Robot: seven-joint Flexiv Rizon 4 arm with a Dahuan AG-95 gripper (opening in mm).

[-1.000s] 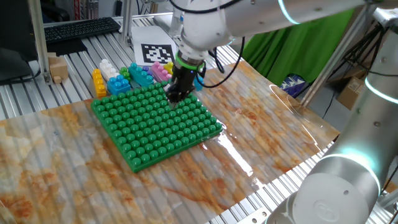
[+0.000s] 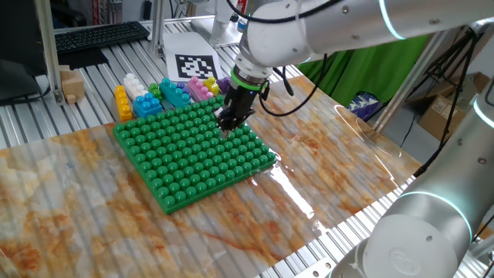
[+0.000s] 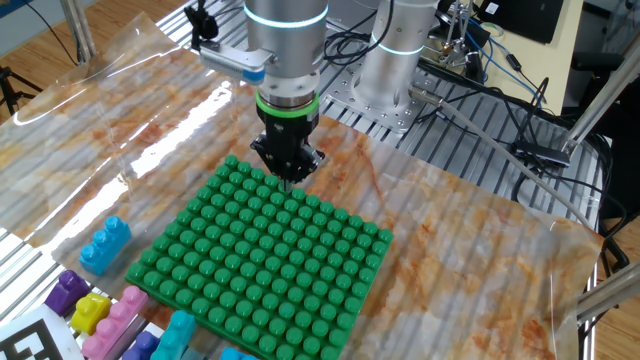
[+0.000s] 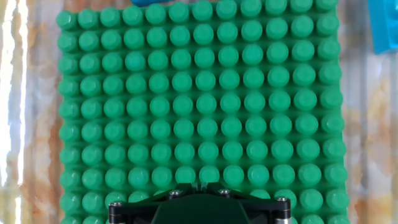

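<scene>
A green studded baseplate [image 2: 193,154] lies flat on the marbled sheet, bare of bricks in all views. My gripper [image 3: 287,186] points down above the plate edge closest to the robot's base, its fingertips together and nothing showing between them. In the wrist view the gripper is at the bottom centre, in front of the plate's studs. Apart from the plate, a blue brick [image 3: 105,245] lies by itself on the sheet; the arm hides it in exterior view 1.
Along one side of the plate lie several loose bricks, among them a yellow-orange one [image 2: 123,103], a white one [image 2: 134,85] and a pink one [image 3: 115,322]. A marker sheet [image 2: 194,66] is behind them. The marbled sheet [image 3: 470,260] has wide clear room.
In exterior view 1 my gripper has moved a little to the right over the plate, and the arm now covers the blue brick that showed behind it. Plate and other bricks are unmoved.
</scene>
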